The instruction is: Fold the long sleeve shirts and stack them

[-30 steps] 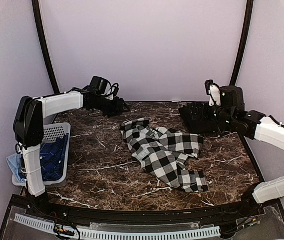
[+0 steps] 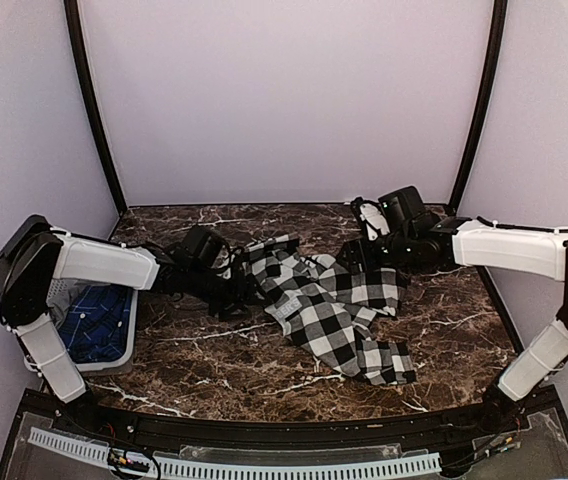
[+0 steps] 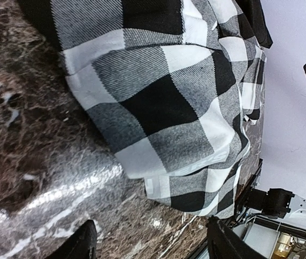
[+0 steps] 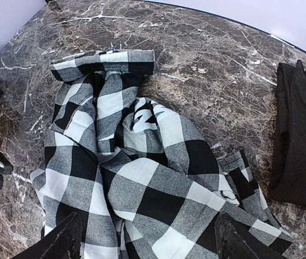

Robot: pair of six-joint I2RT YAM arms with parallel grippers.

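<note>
A black-and-white checked shirt (image 2: pixel 319 320) lies crumpled in the middle of the table, one sleeve reaching toward the front right. My left gripper (image 2: pixel 239 298) is over the shirt's left edge; in the left wrist view its fingers (image 3: pixel 82 243) stand wide apart with table and cloth beyond them. Above the shirt's back right part is my right gripper (image 2: pixel 359 255), also open, its fingers (image 4: pixel 67 237) spread over the checked cloth (image 4: pixel 164 194). A folded black garment (image 4: pixel 298 135) lies at the right in the right wrist view; the right arm mostly hides it from above.
At the left edge stands a light grey basket (image 2: pixel 129 340) holding a blue checked garment (image 2: pixel 99 320); the left arm partly covers it. Bare marble-patterned table (image 2: pixel 204 365) extends in front of and left of the shirt.
My left gripper has come forward from the back left, down toward the shirt. My right gripper has moved left from over the black garment. The shirt looks unmoved.
</note>
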